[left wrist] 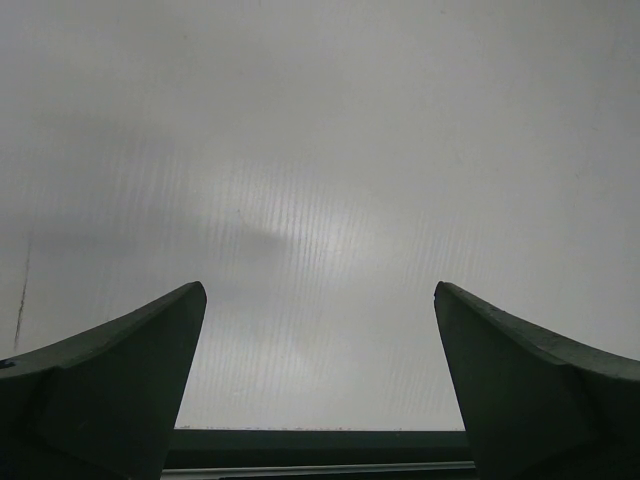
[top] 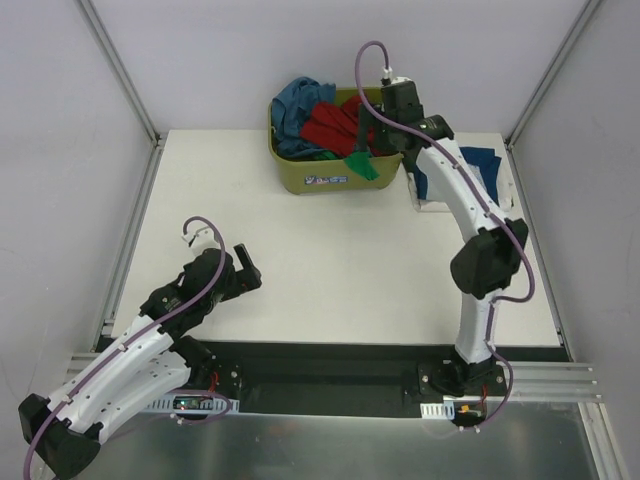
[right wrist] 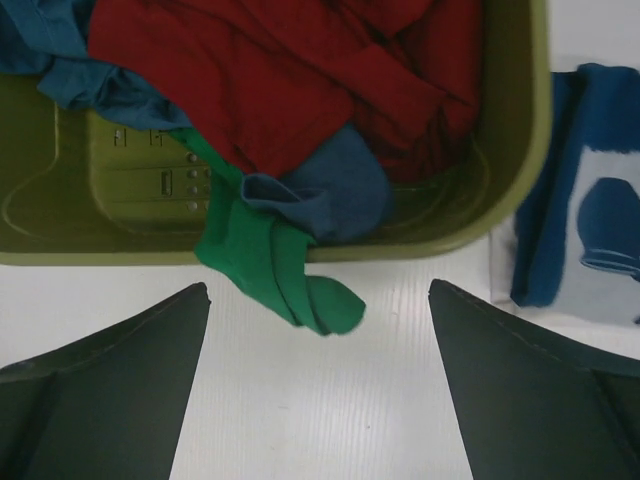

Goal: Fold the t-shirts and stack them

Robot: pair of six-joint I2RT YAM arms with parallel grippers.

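Observation:
An olive-green basket [top: 300, 180] at the back of the table holds a blue shirt [top: 292, 115], a red shirt [top: 333, 128] and a green cloth [top: 362, 165] that hangs over its front rim. Above the basket's right side my right gripper [top: 375, 128] is open. In the right wrist view the green cloth [right wrist: 268, 265] shows beyond and between the open fingers, untouched. Folded shirts [top: 485, 165] lie stacked at the back right, partly hidden by the right arm. My left gripper [top: 250, 272] stands open over bare table at the front left.
The white table [top: 300, 260] is clear through the middle and front. Its front edge borders a dark gap [top: 330, 365]. Walls rise at the left, back and right.

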